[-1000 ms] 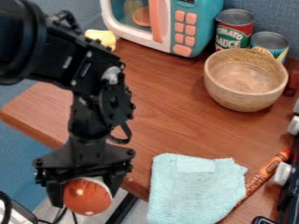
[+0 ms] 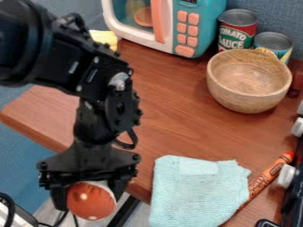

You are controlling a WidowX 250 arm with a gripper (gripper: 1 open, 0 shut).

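My black gripper (image 2: 89, 182) reaches down at the lower left, at the front edge of the wooden table, shut on an orange round object (image 2: 90, 202) with a white band. The object shows below the fingers, over the gap past the table edge. A folded light-blue cloth (image 2: 199, 191) lies just to the right.
A wooden bowl (image 2: 249, 89), two cans (image 2: 236, 31), a toy microwave (image 2: 178, 27) and a yellow item (image 2: 104, 38) stand at the back. An orange crayon-like stick (image 2: 267, 182) and dark items line the right edge. The table's middle (image 2: 172, 115) is clear.
The arm has shifted very slightly, with the orange object still in the gripper. The rest is unchanged.
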